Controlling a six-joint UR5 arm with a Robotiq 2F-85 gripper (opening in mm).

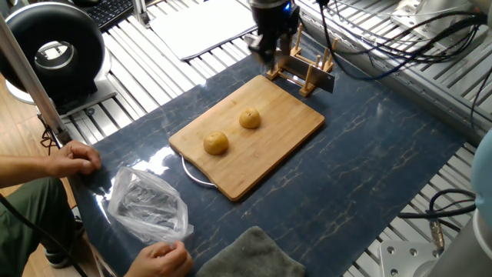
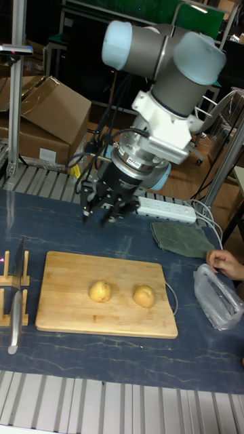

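Observation:
Two round yellow-brown potatoes lie apart on a wooden cutting board [image 1: 288, 127]: one potato [image 1: 250, 118] closer to the knife rack, the other potato [image 1: 216, 143] closer to the board's handle. A knife [image 1: 311, 75] rests in a small wooden rack [image 1: 307, 88] beyond the board's far end; in the other view that knife [image 2: 15, 318] stands at the left. My gripper [image 2: 107, 211] hangs in the air past the board's edge, fingers spread, with nothing seen between them. In exterior view 1 it is blurred, its tips overlapping the rack's near side.
A person's hands [image 1: 75, 159] are at the table edge, by a clear plastic bag [image 1: 150, 204]. A grey cloth [image 1: 252, 255] lies at the front. Dark cables [image 1: 415, 54] loop over the rack side. Dark tabletop [image 1: 361, 161] beside the board is clear.

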